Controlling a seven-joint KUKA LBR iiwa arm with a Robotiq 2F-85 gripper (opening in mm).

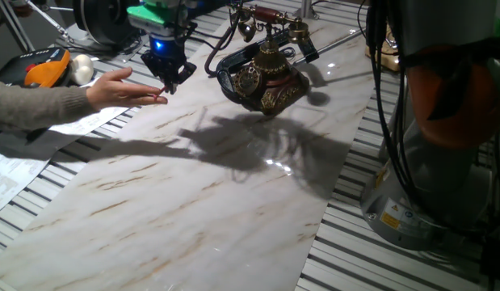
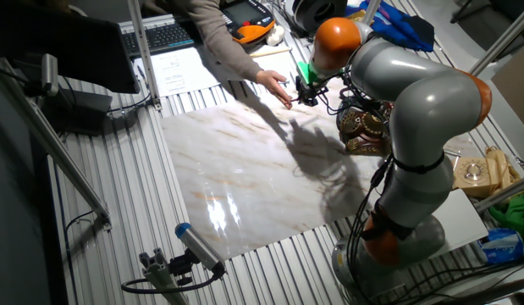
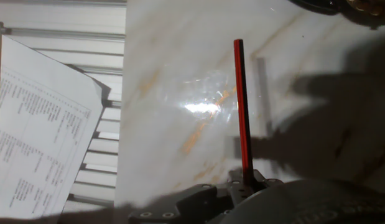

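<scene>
A slim red and black pencil point(image 3: 242, 106) sticks out from my gripper in the wrist view; the fingers are shut on one end of it. In exterior view 1 my gripper point(image 1: 172, 84) hangs above the far left part of the marble-look board, left of the ornate telephone. A person's open hand point(image 1: 124, 90) reaches in from the left, its fingertips beside the pencil's end. Whether hand and pencil touch cannot be told, and no hand shows in the wrist view.
The ornate telephone point(image 1: 270, 81) stands right of the gripper. Printed paper point(image 3: 40, 130) lies off the board's left edge. An orange and black device point(image 2: 251, 32) sits behind the person's arm. Most of the marble-look board point(image 1: 144, 218) is bare.
</scene>
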